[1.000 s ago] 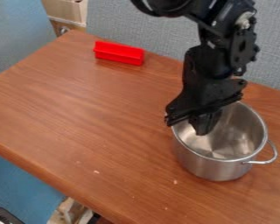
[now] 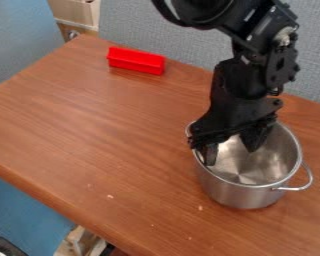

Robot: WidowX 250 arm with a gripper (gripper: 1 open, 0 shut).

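My black gripper (image 2: 227, 147) hangs over a steel pot (image 2: 250, 196) on the right of the wooden table, its fingers reaching down inside the rim toward the pot's left side. The fingers are open, though the fingertips are partly dark against the pot. Whether anything lies under them in the pot is hard to tell.
A red block (image 2: 136, 60) lies at the back left of the table (image 2: 83, 130). The left and middle of the table are otherwise clear. A grey padded wall (image 2: 163, 25) runs along the back.
The gripper has shifted slightly, its fingers now sitting a little differently at the pot's left rim. The pot has moved very little, if at all.
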